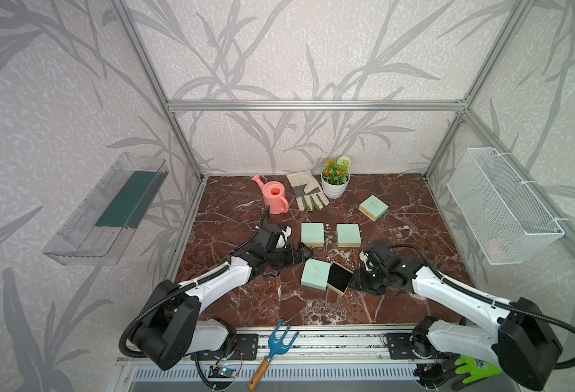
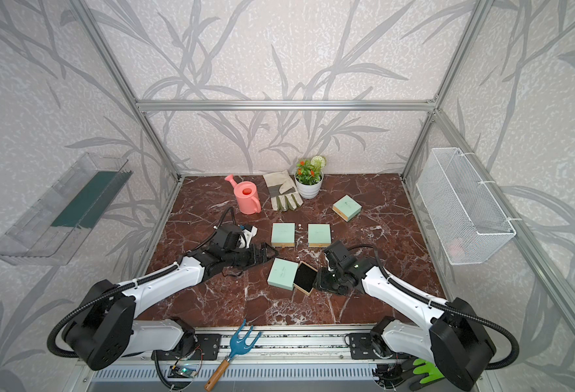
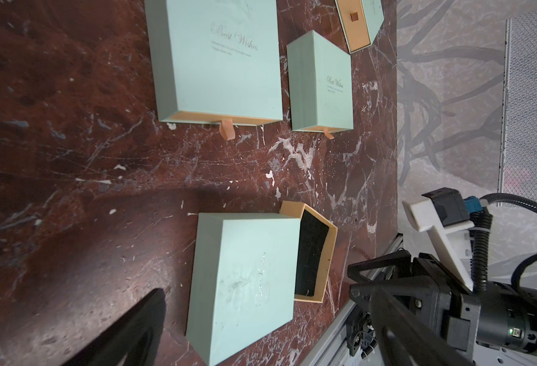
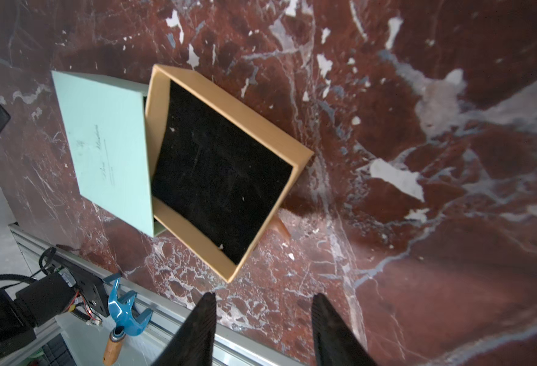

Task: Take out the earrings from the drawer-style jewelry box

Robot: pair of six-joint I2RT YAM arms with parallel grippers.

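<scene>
A mint-green jewelry box [image 1: 315, 273] lies near the front middle, its drawer [image 4: 219, 170] pulled out on the right and angled against the sleeve. The drawer's black lining looks bare but for tiny pale specks; no earring can be made out in it. Part of the drawer is hidden inside the sleeve. My right gripper is open just beyond the drawer's outer wall, near its small pull tab [image 4: 280, 228], with nothing between its fingers. To the left of the box, my left gripper stands open and empty.
Two shut boxes, one left [image 1: 312, 234] and one right [image 1: 348, 235], stand behind; a third box [image 1: 373, 208] is farther back right. Watering can [image 1: 275, 197], gloves [image 1: 307, 190] and flowerpot [image 1: 335, 185] line the back. Table right of the drawer is clear.
</scene>
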